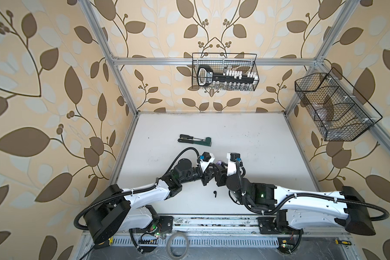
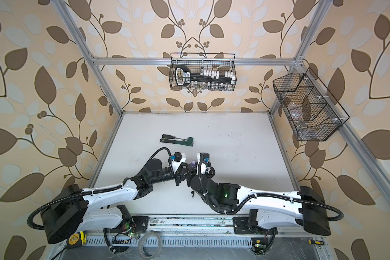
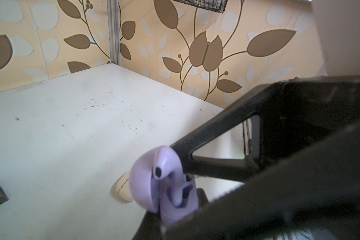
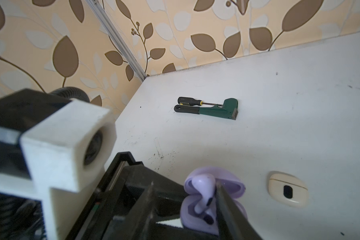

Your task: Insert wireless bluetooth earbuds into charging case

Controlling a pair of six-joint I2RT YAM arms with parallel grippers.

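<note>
A lilac charging case with its lid open is held up between the grippers, with a lilac earbud at its slot, stem downward. My left gripper is shut on the case. My right gripper is close against it from the right; its black fingers reach around the case and earbud in the wrist views, and how far they are open is unclear.
A cream case lies on the white table. A green tool and screwdriver lie at the back left, a small black item near the front. Wire baskets hang on the walls.
</note>
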